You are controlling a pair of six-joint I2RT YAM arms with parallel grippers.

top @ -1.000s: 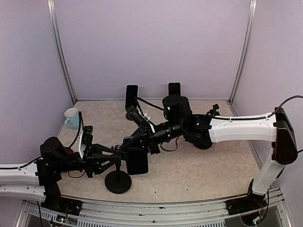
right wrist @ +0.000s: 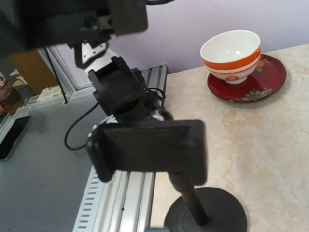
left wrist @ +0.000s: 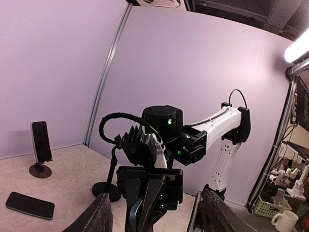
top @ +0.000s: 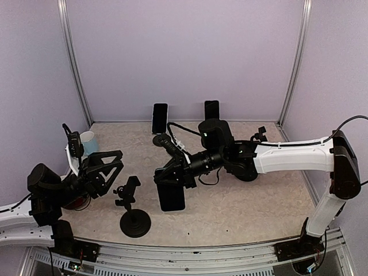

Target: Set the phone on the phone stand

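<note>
A black phone (top: 171, 196) hangs near the front middle from my right gripper (top: 169, 172), which is shut on it. Just left of it stands an empty black phone stand (top: 135, 223), its holder (right wrist: 147, 145) filling the middle of the right wrist view. My left gripper (top: 109, 169) is raised left of that stand, clear of it; its fingers look parted in the left wrist view, with nothing seen between them. The right gripper's fingertips are mostly out of the right wrist view.
Two upright phones on stands (top: 160, 118) (top: 211, 108) are at the back, another stand (top: 259, 133) behind the right arm. A mug (top: 89, 143) and a bowl (right wrist: 231, 55) on a red saucer (right wrist: 268, 82) are at the left. A phone (left wrist: 30, 205) lies in the left wrist view.
My left gripper has moved up and left, away from the front stand. That stand sits further left and forward. My right gripper and its phone have shifted slightly right.
</note>
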